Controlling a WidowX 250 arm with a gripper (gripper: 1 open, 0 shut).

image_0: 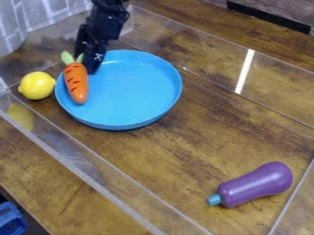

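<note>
My black gripper (91, 48) is at the top left, just above the rim of a blue plate (128, 92), near the leafy end of an orange toy carrot (76, 84). The carrot lies on the plate's left side. The fingertips are dark and small, and whether anything is between them is hard to see. A yellow lemon (37, 85) sits left of the plate.
A purple eggplant (255, 185) lies at the lower right on the wooden table (221, 119). Clear walls run along the left. A blue object (7, 220) is in the lower left corner. The right half is mostly free.
</note>
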